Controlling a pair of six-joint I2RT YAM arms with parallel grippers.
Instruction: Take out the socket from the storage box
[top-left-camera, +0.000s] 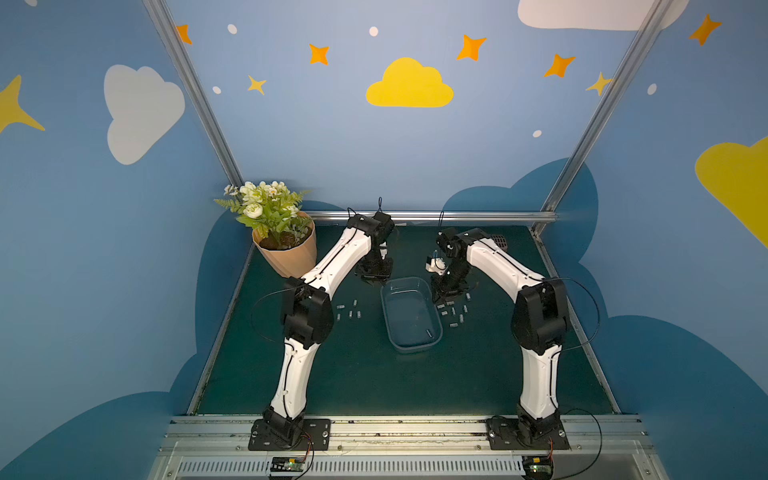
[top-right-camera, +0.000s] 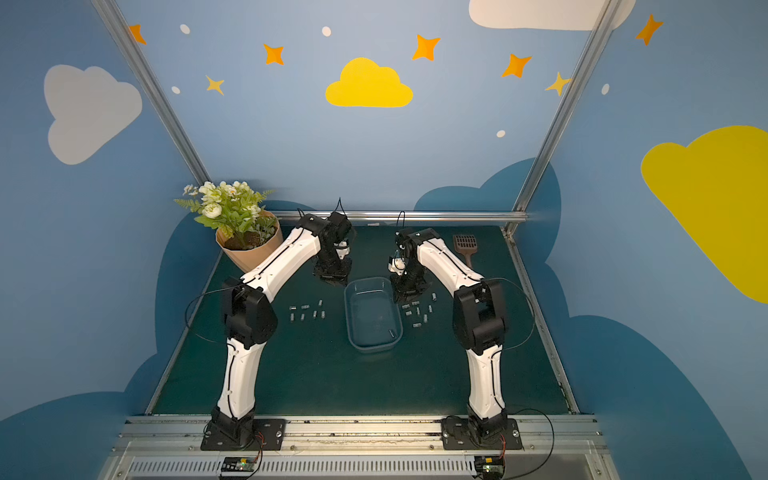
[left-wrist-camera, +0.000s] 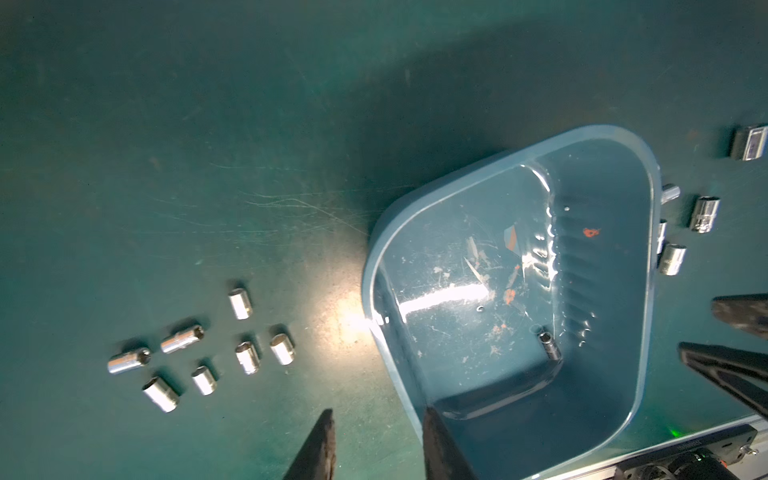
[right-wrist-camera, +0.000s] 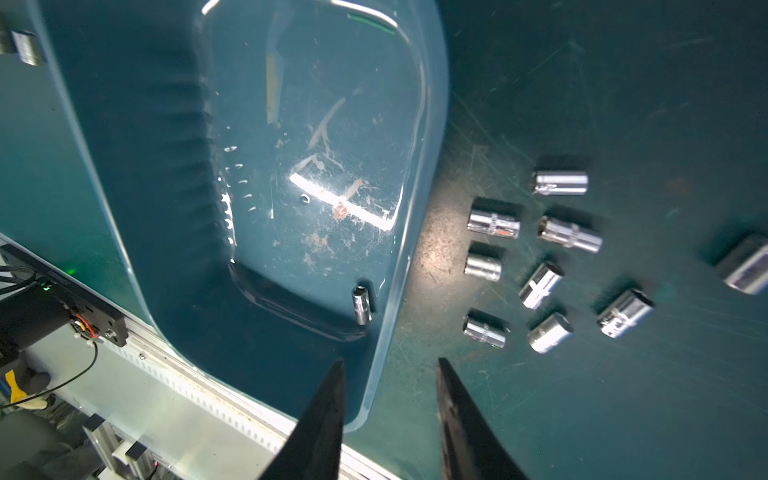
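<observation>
The blue-grey storage box (top-left-camera: 410, 308) sits mid-table with one small metal socket (right-wrist-camera: 361, 306) inside, near a corner. Several sockets (left-wrist-camera: 184, 339) lie loose on the left of it and several more (right-wrist-camera: 558, 183) on the right. My left gripper hangs above the box's outer left side, fingers apart and empty. My right gripper is over the box's right rim, fingers apart with nothing between them.
A potted plant (top-left-camera: 284, 252) stands at the back left. A grey slotted scoop (top-right-camera: 465, 246) lies at the back right. The front of the table is clear.
</observation>
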